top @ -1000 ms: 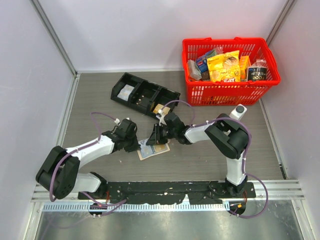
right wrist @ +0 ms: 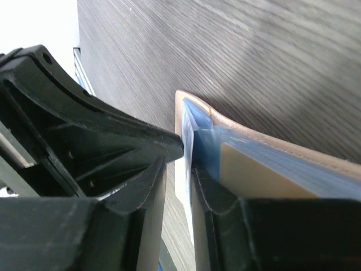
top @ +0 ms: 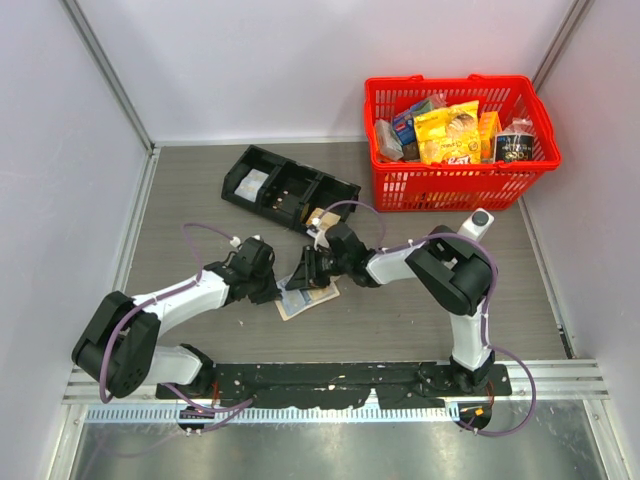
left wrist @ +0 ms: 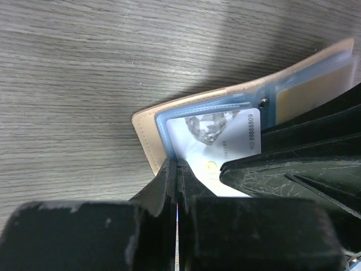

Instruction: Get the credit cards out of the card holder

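The card holder, tan with blue clear sleeves, lies on the table between both grippers. In the left wrist view a white card sits in its sleeve, with my left gripper shut at the holder's left edge, nothing clear between its fingertips. My right gripper reaches over the card from the right, a black finger on it. In the right wrist view the fingertips of my right gripper are close together at the card's upright edge; whether they grip it is unclear.
A black divided tray lies behind the grippers. A red basket of packets stands at the back right, with a white object in front. The table is bare at the left and front right.
The right gripper has shifted very slightly at the card holder. The left arm and the other objects look unchanged.
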